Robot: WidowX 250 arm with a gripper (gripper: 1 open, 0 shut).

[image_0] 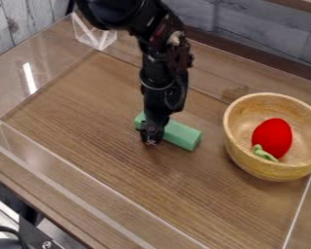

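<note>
A green block (181,135) lies on the wooden table at the middle, right of centre. My black gripper (153,131) is down over its left end, its fingertips at or against the block. The fingers partly hide that end, and whether they are closed on it cannot be made out.
A wooden bowl (286,170) at the right holds a red object (274,133) and a small green piece (260,153). A clear container (94,35) is at the top left edge. The table's left and front are clear.
</note>
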